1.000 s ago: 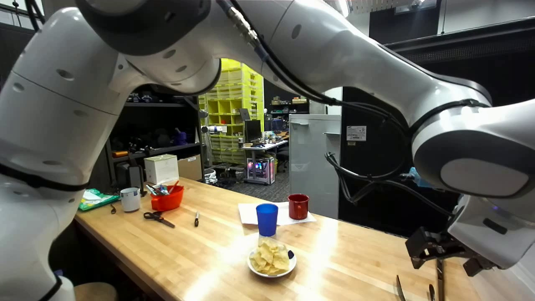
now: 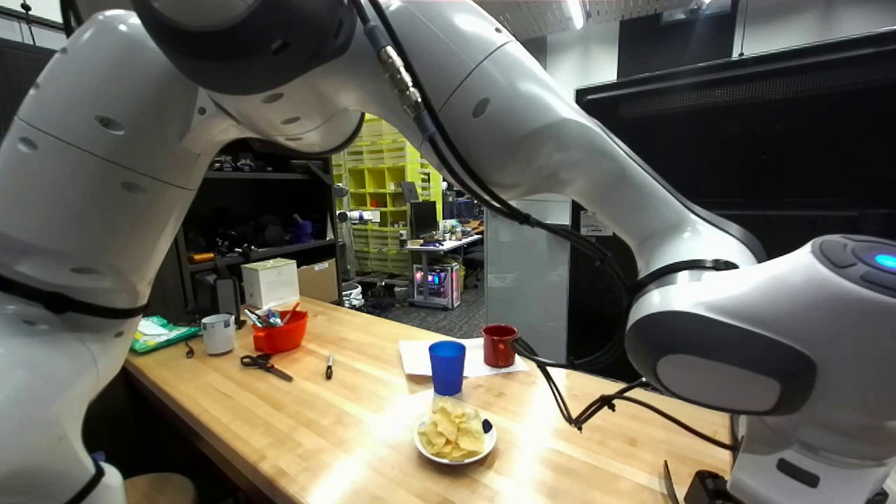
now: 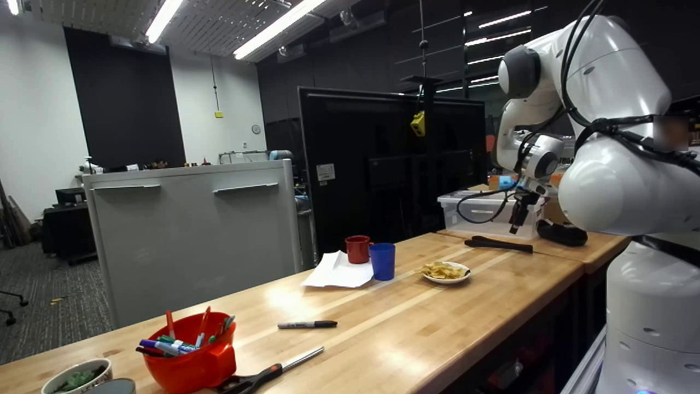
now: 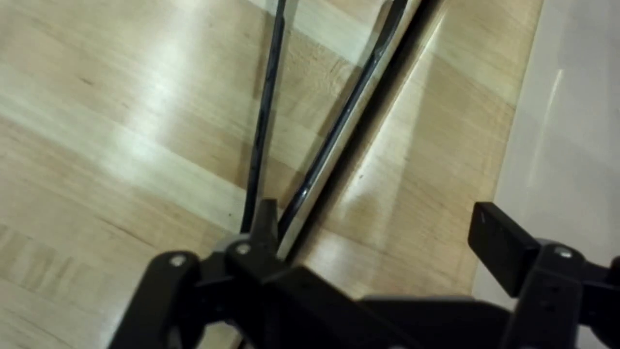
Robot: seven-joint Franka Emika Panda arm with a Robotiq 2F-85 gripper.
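A black long-armed tool (image 3: 499,244), which looks like tongs, lies on the table below my gripper (image 3: 518,220). In the wrist view its two thin dark arms (image 4: 267,110) run down the frame and converge toward my left finger. My gripper stands open above the table, with no object gripped between its fingers. The left finger overlaps the lower end of the tool; whether they touch cannot be told. In exterior view 1 only a corner of the gripper shows at the bottom right, near one curved tool arm (image 2: 670,483).
A plate of chips (image 2: 455,430), a blue cup (image 2: 447,368) and a red mug (image 2: 500,346) stand mid-table. A clear bin (image 3: 453,211) and a black object (image 3: 561,233) sit near the gripper. Scissors (image 2: 266,367), a marker (image 3: 307,324) and a red pen holder (image 2: 281,333) lie farther off.
The plate, cup and mug have stayed put.
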